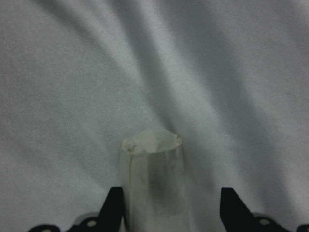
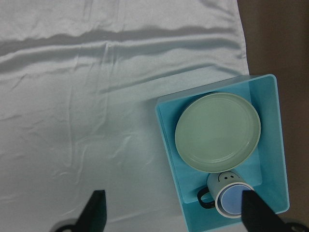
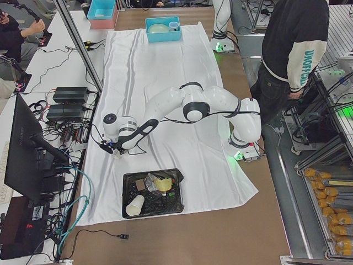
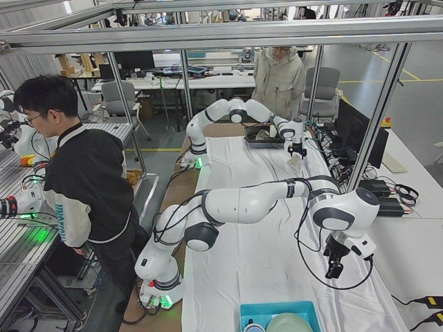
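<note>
My left gripper point(image 3: 110, 147) is low over the white cloth at the far left of its workspace. In the left wrist view its open fingers point(image 1: 111, 208) straddle a pale translucent cylindrical object point(image 1: 152, 179), like a bag or cup with a crumpled top, nearer the left finger. My right gripper point(image 4: 346, 259) stands open above the cloth at the other end, nothing between its fingers. Near it, a blue bin point(image 2: 169, 150) holds a green plate point(image 2: 217, 130) and a mug point(image 2: 227, 193) with a blue item inside.
A black lined bin point(image 3: 151, 207) with a white cup point(image 3: 135, 205) and other refuse sits beside the left arm. Monitor point(image 3: 25, 149) and cables border the cloth's left side. The cloth's middle is clear. A person point(image 4: 83, 173) stands beside the table.
</note>
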